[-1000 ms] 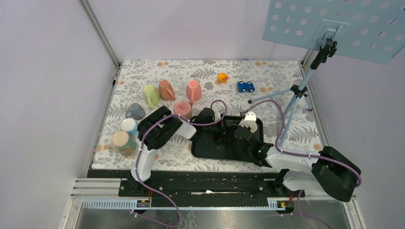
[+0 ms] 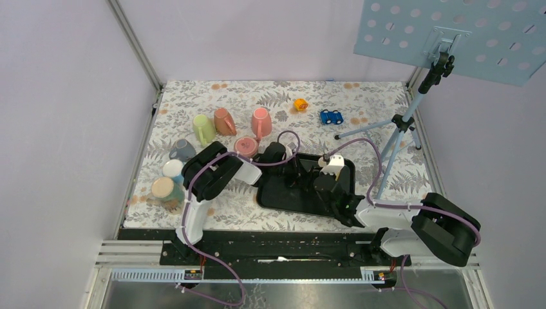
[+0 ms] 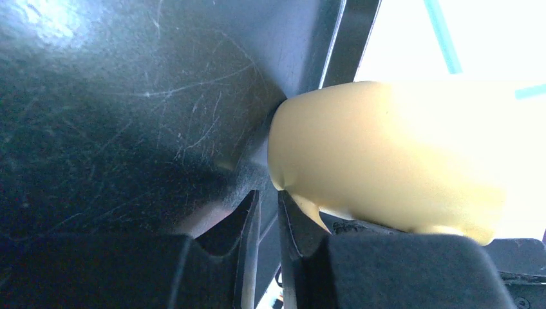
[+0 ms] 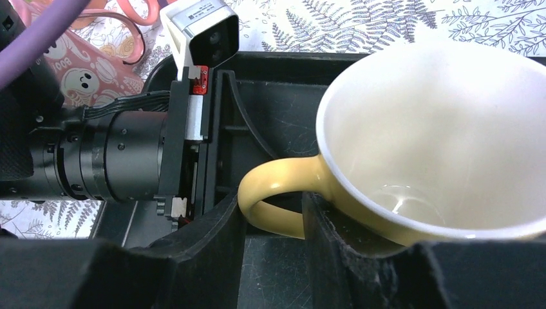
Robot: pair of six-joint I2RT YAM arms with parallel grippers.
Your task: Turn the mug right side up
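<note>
A cream-yellow mug with a white interior stands upright in the black tray, its base on the tray floor in the left wrist view. Its handle faces my right gripper, whose part-open fingers straddle the handle. My left gripper is at the mug's lower end, its fingertips close together; whether anything is between them is hard to tell. In the top view both grippers crowd over the tray and mostly hide the mug.
Several mugs stand at the left and back of the table, with a pink one close to the left arm. A yellow toy, a blue toy car and a tripod occupy the back and right.
The right arm has shifted slightly to the left at its elbow, and the left arm has shifted slightly. Both grippers remain over the tray.
</note>
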